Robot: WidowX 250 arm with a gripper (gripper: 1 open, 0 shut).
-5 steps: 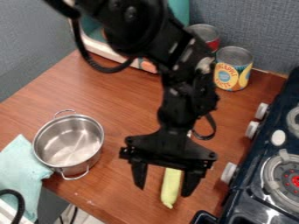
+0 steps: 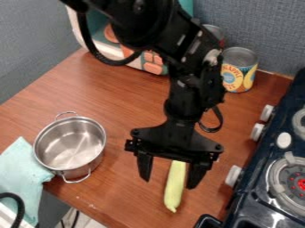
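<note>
My black gripper (image 2: 169, 167) points down over the wooden counter, its fingers spread apart on either side of a pale yellow elongated object (image 2: 174, 191), possibly a corn cob or similar vegetable, which lies lengthwise beneath it. The top end of that object is hidden under the gripper body. Whether the fingers touch the counter is unclear; nothing shows held between them.
A steel pot (image 2: 70, 147) sits left, beside a light blue cloth (image 2: 24, 169). A stove (image 2: 268, 183) borders the right edge. Cans (image 2: 238, 69) and a toy microwave (image 2: 131, 55) stand at the back. The counter's middle-left is clear (image 2: 119, 98).
My gripper has shifted slightly to the right and up in the view, still over the yellow object. The other things have not moved.
</note>
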